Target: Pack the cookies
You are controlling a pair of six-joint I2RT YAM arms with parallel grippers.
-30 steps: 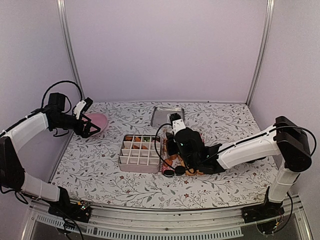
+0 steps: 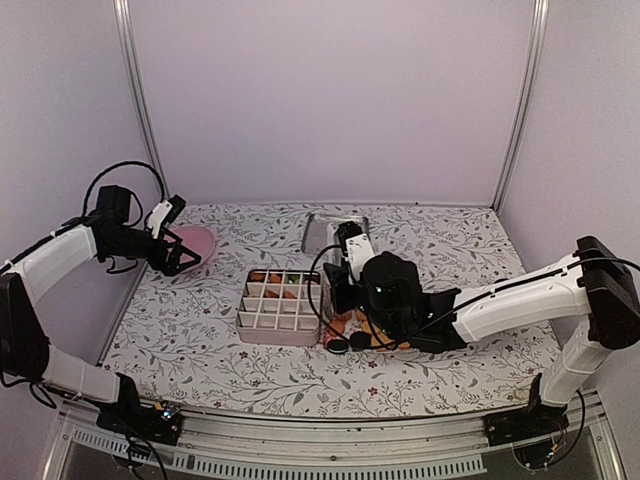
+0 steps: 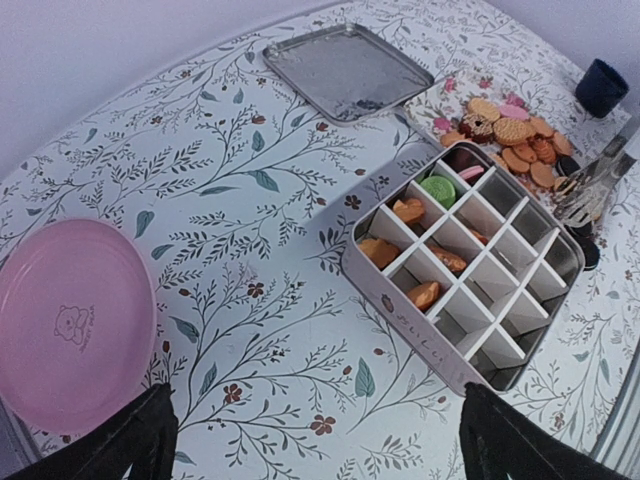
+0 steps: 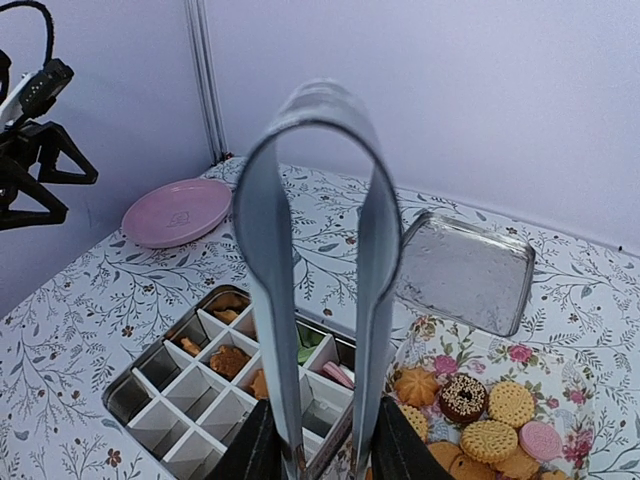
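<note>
A divided box (image 2: 279, 335) stands mid-table, a few cells holding cookies and treats. Beside it on the right, assorted cookies (image 4: 489, 441) lie on a floral tray (image 4: 567, 410), partly hidden in the top view by my right arm. My right gripper (image 2: 338, 285) is over the box's right edge and the cookies, holding a silver metal tong-like tool (image 4: 276, 330) in view of its wrist camera. My left gripper (image 2: 175, 262) hangs open and empty at the left.
A pink plate (image 3: 75, 320) lies at the left, a metal tray (image 3: 340, 70) at the back and a dark cup (image 3: 601, 87) on the right. The front-left of the table is clear.
My right arm shifted slightly right. The left arm is still.
</note>
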